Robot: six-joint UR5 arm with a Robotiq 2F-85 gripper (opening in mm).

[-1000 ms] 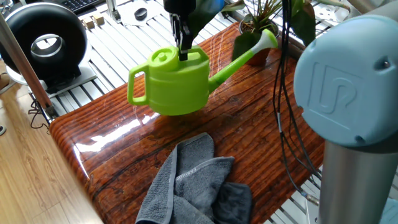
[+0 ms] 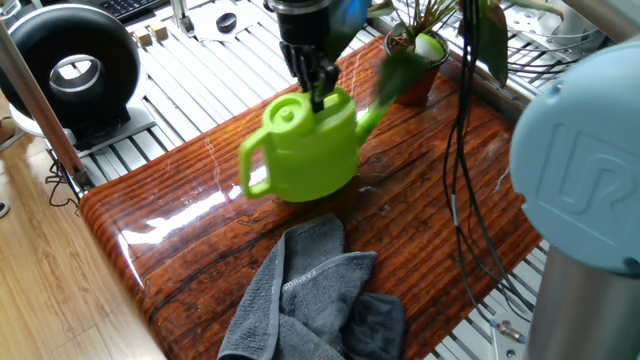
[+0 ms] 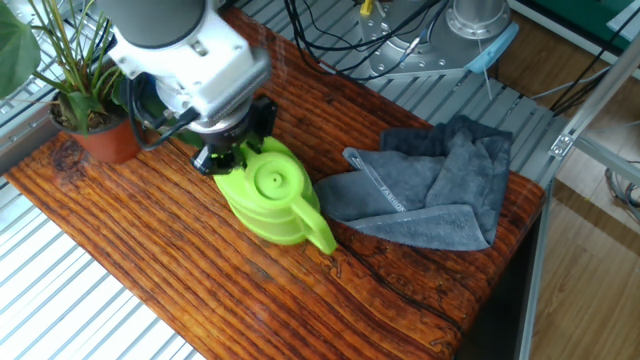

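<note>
A bright green watering can point(image 2: 305, 160) is at the far part of the wooden table point(image 2: 190, 230), its handle toward the left and its spout toward the plant in exterior view 1. My gripper point(image 2: 318, 98) comes down from above and is shut on the can's top, near the opening's edge. In exterior view 2 the gripper point(image 3: 235, 150) partly covers the watering can point(image 3: 270, 195), and the spout is hidden. Whether the can's base touches the table cannot be told. The potted plant point(image 2: 415, 85) stands at the table's far edge, a blurred leaf across the spout.
A crumpled grey towel point(image 2: 310, 290) lies near the can, on the table's near side. Black cables point(image 2: 455, 190) hang in front of the table in exterior view 1. The table's left part is bare.
Gripper and can have moved together to the right and lower in exterior view 1, toward the plant. The can has turned somewhat, and a plant leaf has shifted over its spout.
</note>
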